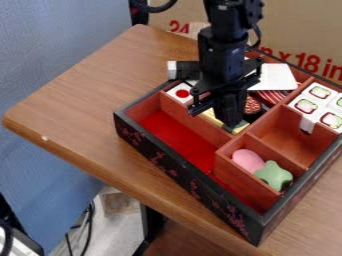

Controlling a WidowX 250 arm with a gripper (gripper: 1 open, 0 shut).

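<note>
My black gripper [222, 98] reaches down from the top centre into a black floral box [199, 194] with red compartments, over the middle back section. A pale yellow piece [217, 119] lies partly hidden beneath it, and a white tile with a red spot [181, 94] sits just left of it. Whether the fingers are open or shut, or on anything, is hidden by the arm. A pink piece [247, 159] and a green star [273, 175] lie in the front right compartment.
White tiles [311, 105] fill the right compartment, and a white card [278, 76] lies at the back. The wooden table [100, 100] is clear on the left. A cardboard sheet [307, 30] stands behind.
</note>
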